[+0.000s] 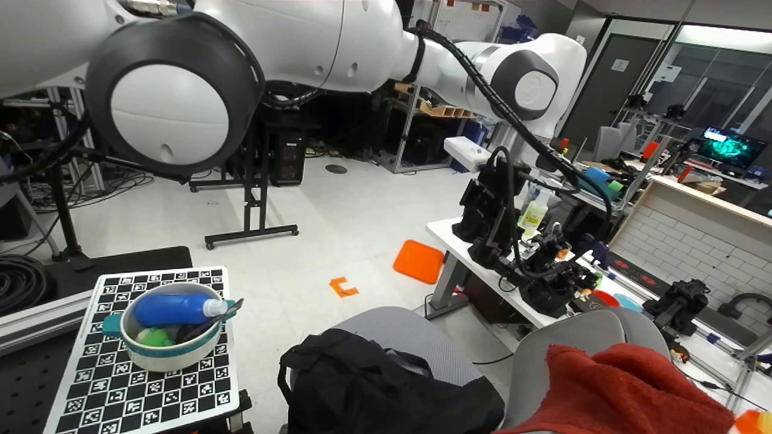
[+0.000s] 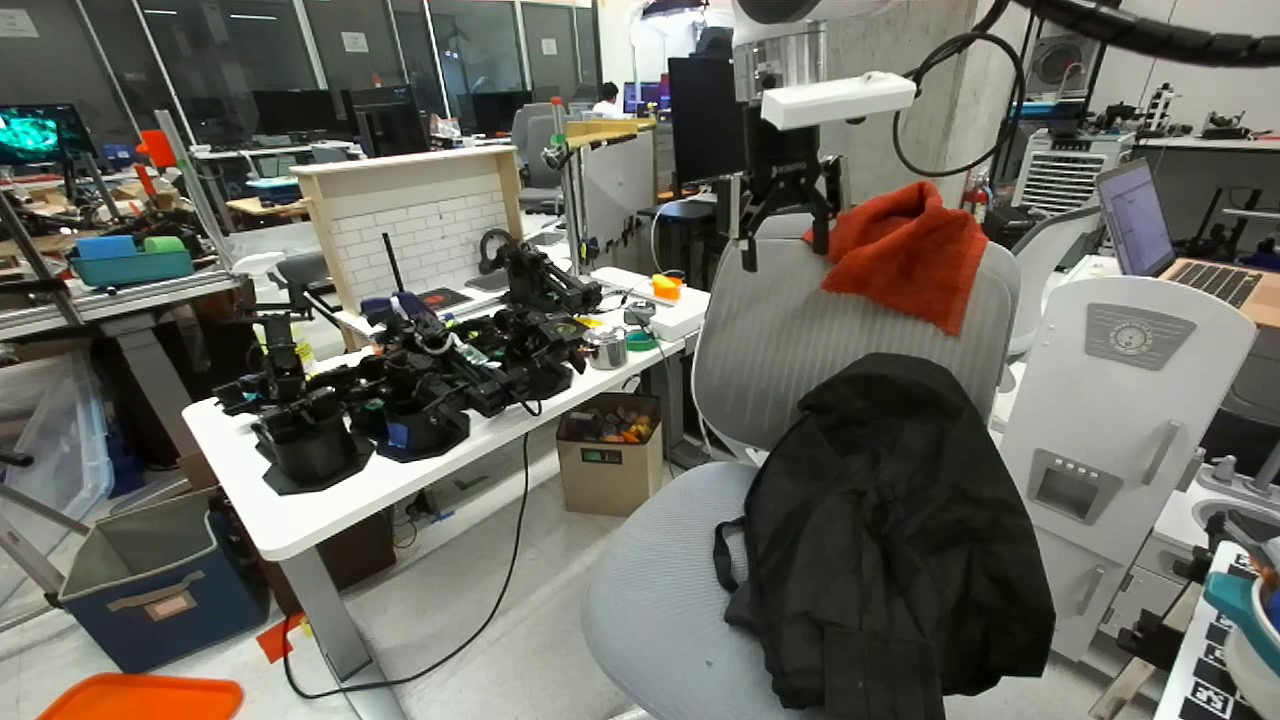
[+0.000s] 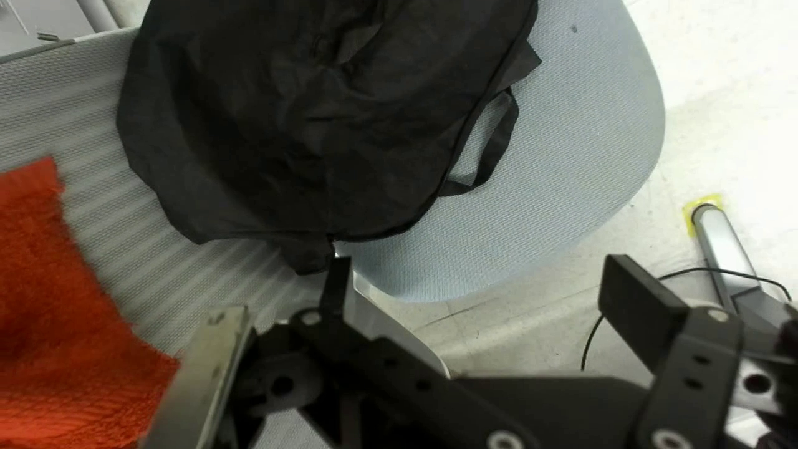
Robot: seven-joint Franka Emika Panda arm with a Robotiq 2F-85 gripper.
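My gripper is open, its two dark fingers wide apart with chair, floor, a black bag and a red towel showing beyond them in the wrist view. In exterior view 2 the gripper (image 2: 786,258) hangs in the air by the chair back, close to the red towel (image 2: 918,258) in the picture; whether they touch cannot be told. A black bag (image 2: 894,528) lies slumped on the seat of the grey chair (image 2: 660,594). The bag (image 3: 322,127) and its strap loop appear below the gripper in the wrist view, with the towel (image 3: 67,314) at left.
A white table (image 2: 282,522) crowded with black robot parts stands beside the chair. A pot (image 1: 174,354) with a blue bottle (image 1: 174,310) in it rests on a checkered board (image 1: 79,390). A white toy fridge (image 2: 1104,420) stands beside the chair. Open floor (image 1: 311,253) lies between board and table.
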